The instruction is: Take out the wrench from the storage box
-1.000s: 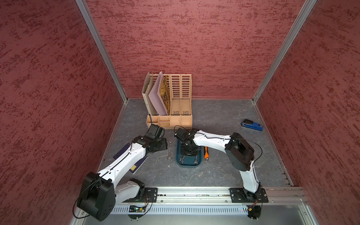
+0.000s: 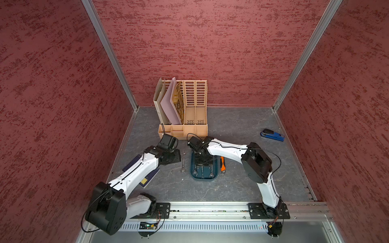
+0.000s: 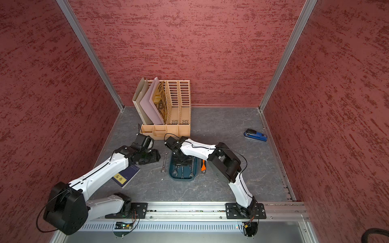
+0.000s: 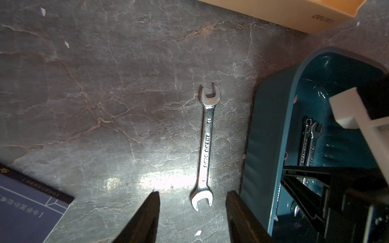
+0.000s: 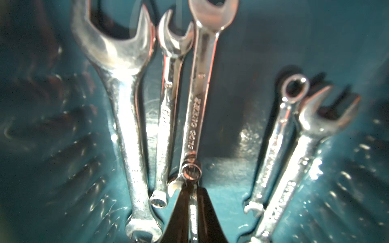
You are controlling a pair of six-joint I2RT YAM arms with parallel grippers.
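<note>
The teal storage box holds several silver wrenches. My right gripper reaches down into it, its fingers close on either side of the shaft of a small ring-ended wrench. Whether they press on that shaft I cannot tell. In the same view a large wrench, a slim wrench and a longer wrench lie to the left and above. Outside the box, one wrench lies flat on the table; my left gripper stands open above it, holding nothing.
A wooden organizer with folders stands behind the box. An orange-handled tool lies close to the box's right side, and a blue stapler sits far right. A dark blue book lies below the left arm.
Compared with a second ago, the right arm has shifted slightly left, and a thin wrench now shows upright in the box below its gripper. The left arm has barely moved.
</note>
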